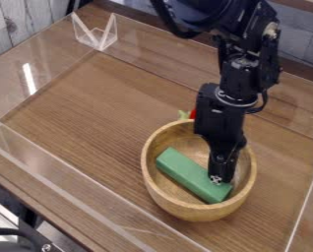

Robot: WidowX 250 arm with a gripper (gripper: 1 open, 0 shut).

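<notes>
A wooden bowl [163, 198] sits on the table with a green rectangular block [186, 174] lying inside it. My black gripper [215, 172] reaches down into the bowl from above, its fingertips at the right end of the block. The arm hides part of the bowl's back, and whether the fingers hold the block is hard to see. A small red object [194, 113] with a green part lies behind the bowl, mostly hidden by the arm.
The wooden table [81, 118] is clear to the left. A clear plastic V-shaped item [97, 31] stands at the far left back. Dark cables lie at the lower left edge.
</notes>
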